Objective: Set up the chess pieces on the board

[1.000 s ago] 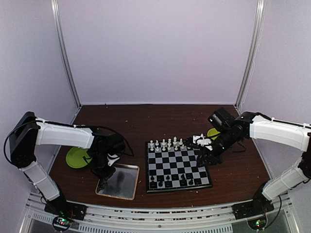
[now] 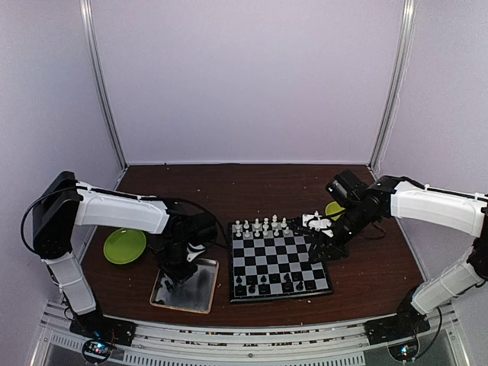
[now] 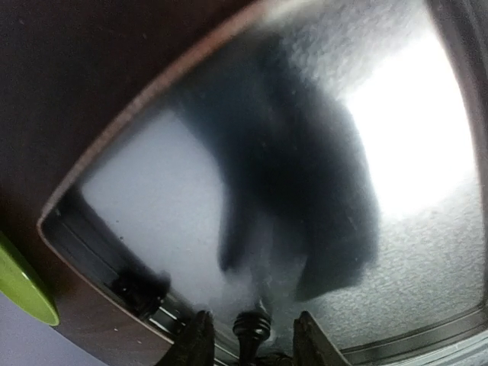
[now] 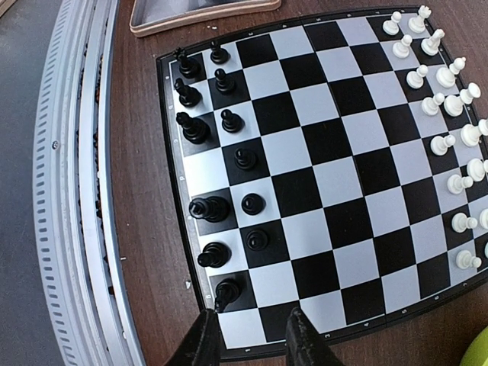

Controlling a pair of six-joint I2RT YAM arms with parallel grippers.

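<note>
In the left wrist view my left gripper stands open over the metal tray (image 3: 427, 252), a black chess piece (image 3: 252, 326) upright between its fingers with a gap on both sides. My right gripper hangs open above the chessboard (image 4: 309, 183), nothing between its fingers. Black pieces (image 4: 210, 208) stand in two rows along the board's near side. Bare squares show in the back row, one between black pieces and one at the near corner (image 4: 242, 328); the front row's last two squares at that end are also bare. White pieces (image 4: 450, 72) line the opposite side.
A dark object (image 3: 141, 291) lies in the tray's corner; I cannot tell what it is. A green plate (image 2: 124, 246) lies left of the tray, and a yellow-green dish (image 2: 333, 208) is partly behind the right arm. The board's middle rows are clear.
My left arm has shifted right, its gripper now further over the tray. The right arm and the board's pieces look unchanged.
</note>
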